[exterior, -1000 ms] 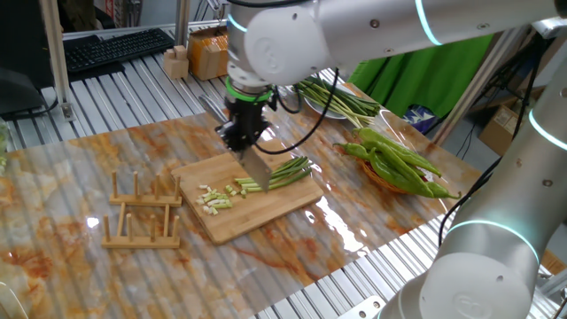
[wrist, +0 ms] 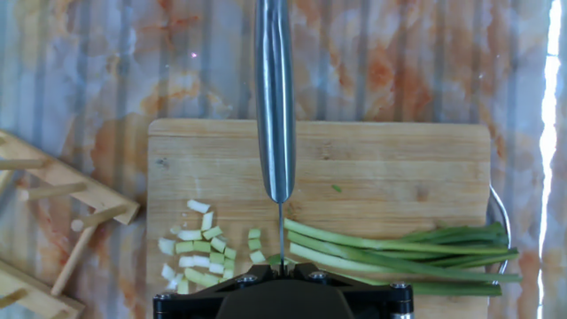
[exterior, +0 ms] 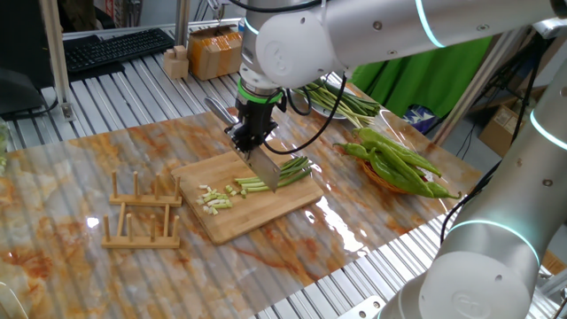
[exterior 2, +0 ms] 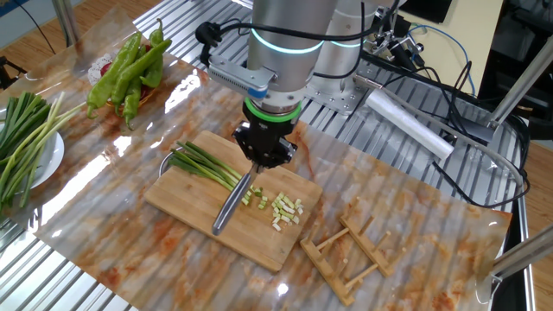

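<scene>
My gripper is shut on a knife, whose steel handle (wrist: 275,106) points away from the arm in the wrist view. In exterior view 1 the broad knife blade (exterior: 264,168) hangs down over the cutting board (exterior: 217,229), at the scallions. Long scallion stalks (wrist: 416,252) lie to the right of the blade in the wrist view, and several cut scallion pieces (wrist: 202,252) lie to its left. Whether the blade's edge touches the board cannot be made out. The gripper (exterior 2: 263,160) stands above the board in exterior view 2.
A wooden peg rack (exterior: 142,241) stands beside the board. Green peppers (exterior: 394,167) fill a basket on the other side, and a plate with more scallions (exterior 2: 30,142) is farther off. A white roll (exterior 2: 410,125) lies near the arm's base. Tabletop with a peg rack, a pepper basket and a plate on it surrounds the board.
From one second ago to now, the arm and knife shifted slightly right in exterior view 1.
</scene>
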